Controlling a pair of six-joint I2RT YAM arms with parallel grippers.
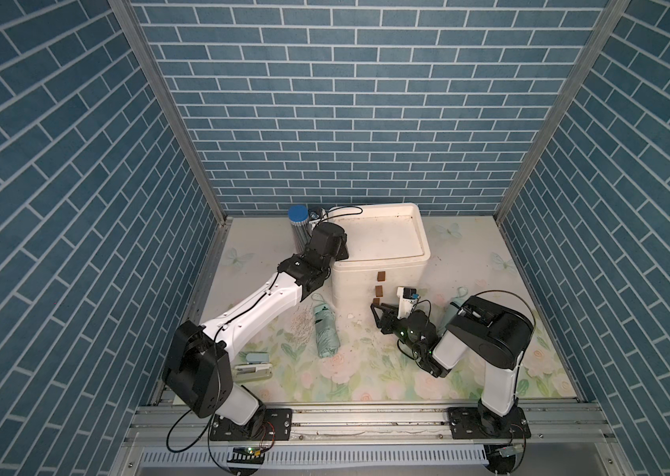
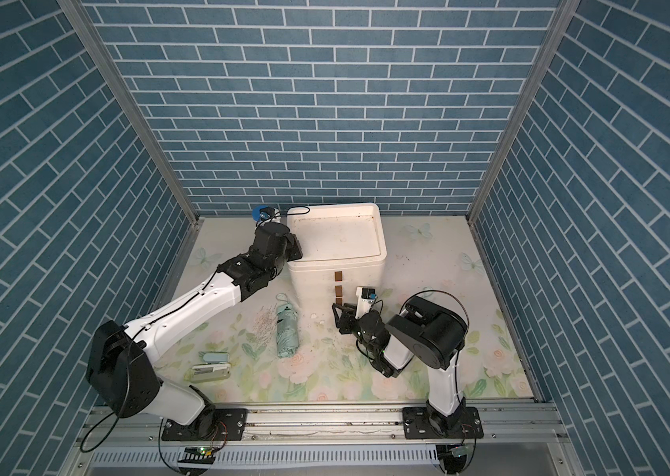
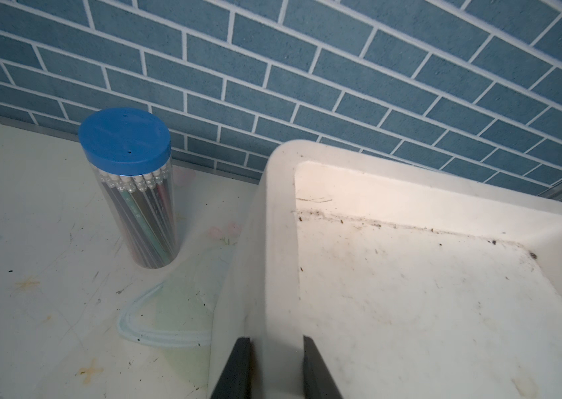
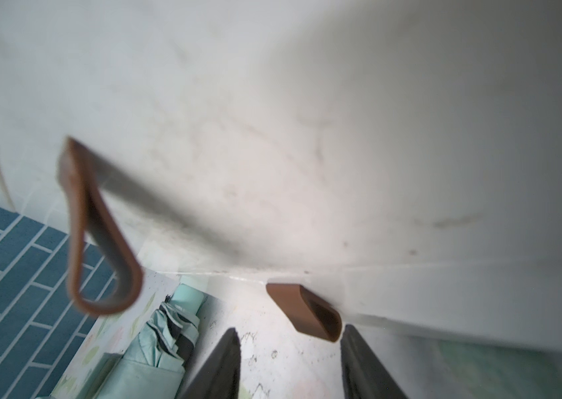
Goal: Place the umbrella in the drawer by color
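A white drawer box [image 1: 374, 238] with brown pull tabs stands at the back centre. My left gripper is shut on its top left rim. My right gripper is low at the drawer's front, open, its fingers apart near the lowest brown tab [image 4: 301, 312]; a higher tab [image 4: 111, 279] hangs closer to the camera. A mint umbrella [image 1: 325, 333] lies left of the box's front; a second mint umbrella [image 1: 454, 309] lies at the right, partly hidden by the right arm.
A pencil cylinder with blue lid [image 3: 124, 186] stands left of the box. A grey-green stapler [image 2: 210, 371] and a small blue-grey item [image 2: 215, 357] lie at front left. Patterned brick walls surround the table. The back right is clear.
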